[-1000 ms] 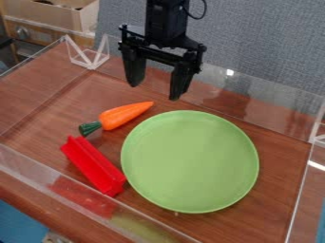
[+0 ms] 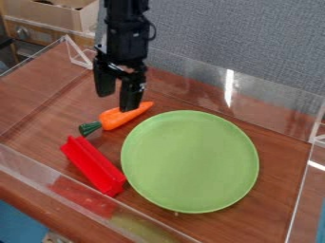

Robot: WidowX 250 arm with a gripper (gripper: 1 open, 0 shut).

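Note:
My black gripper (image 2: pixel 118 89) hangs open at the upper left of the camera view, above and behind an orange toy carrot (image 2: pixel 121 116) with a green top. Nothing shows between its fingers. A red block (image 2: pixel 91 165) lies at the lower left, in front of the carrot. A green plate (image 2: pixel 191 161) rests on the right, beside both.
Low clear walls edge the wooden tray floor (image 2: pixel 38 100). A clear triangular bracket stands at the back left, and a cardboard box (image 2: pixel 51 11) sits beyond. The wood at left and far right is bare.
My gripper has moved left and turned, and its fingers now hang lower, nearer the carrot. The carrot, red block and plate have not moved.

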